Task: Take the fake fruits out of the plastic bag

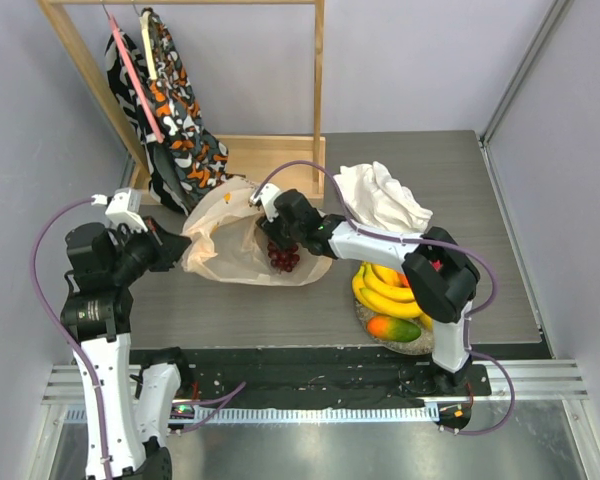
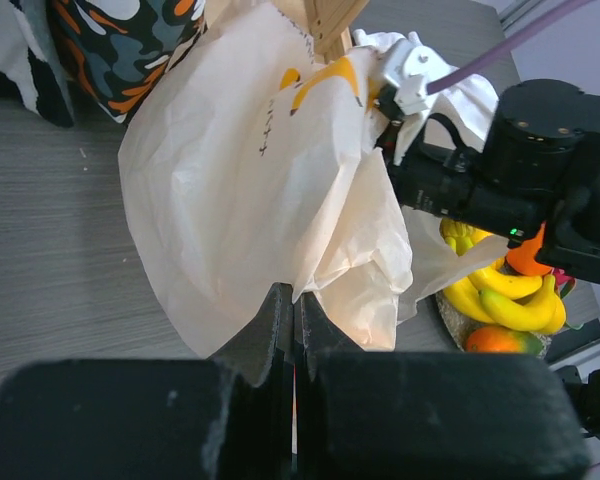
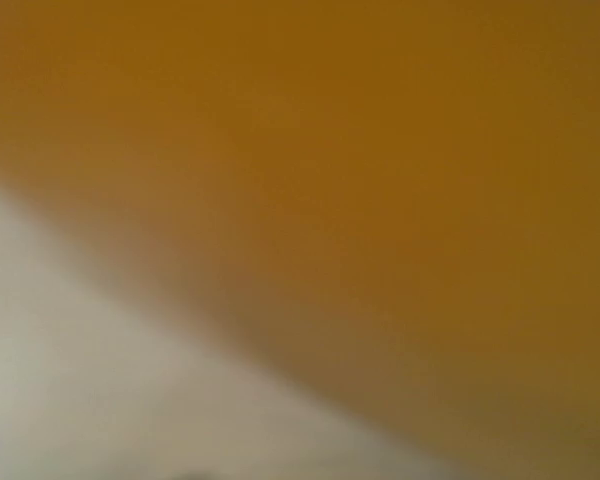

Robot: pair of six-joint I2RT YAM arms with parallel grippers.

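Note:
The off-white plastic bag [image 1: 215, 262] lies on its side with its mouth toward the front right. Dark red grapes [image 1: 284, 260] are partly visible inside it. My left gripper [image 1: 185, 243] is shut on the bag's left edge, and in the left wrist view the thin plastic [image 2: 302, 285] runs into its closed fingertips. From the right, my right gripper [image 1: 271, 232] reaches into the bag's mouth, open, just over the grapes and covering their upper part. The right wrist view holds only an orange-brown blur above a pale area; its fingers cannot be made out there.
A bowl [image 1: 420, 344] of fruit, with bananas [image 1: 388, 292] and a mango [image 1: 392, 328], stands at the right beneath the right arm. Behind lie a white cloth [image 1: 380, 200] and a wooden rack [image 1: 318, 110] with hanging clothes [image 1: 185, 130]. The table's front left is clear.

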